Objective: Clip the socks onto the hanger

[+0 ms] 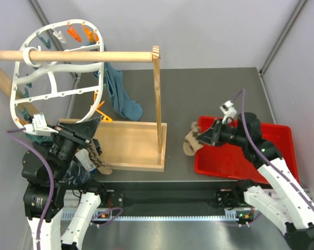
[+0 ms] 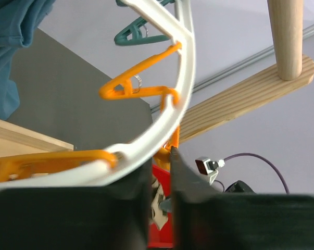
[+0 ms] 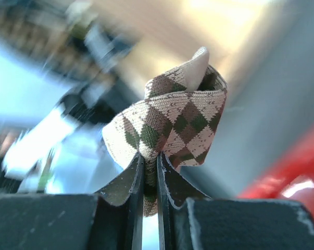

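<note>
A checked sock (image 1: 191, 141) (image 3: 170, 122) is pinched in my right gripper (image 1: 211, 134), raised at the red tray's left edge. The white hanger (image 1: 58, 94) (image 2: 187, 62) hangs from a wooden frame with orange, teal and white clips around it. My left gripper (image 1: 86, 134) is at the hanger's lower edge by an orange clip (image 2: 164, 156); its blurred fingers do not show clearly how far apart they are. Teal socks (image 1: 123, 99) hang at the hanger's back, and more socks (image 1: 99, 161) are below the left arm.
The red tray (image 1: 274, 148) sits at the right. The wooden base (image 1: 130, 161) and post (image 1: 157, 94) stand in the middle, with bare grey table (image 1: 198, 88) behind.
</note>
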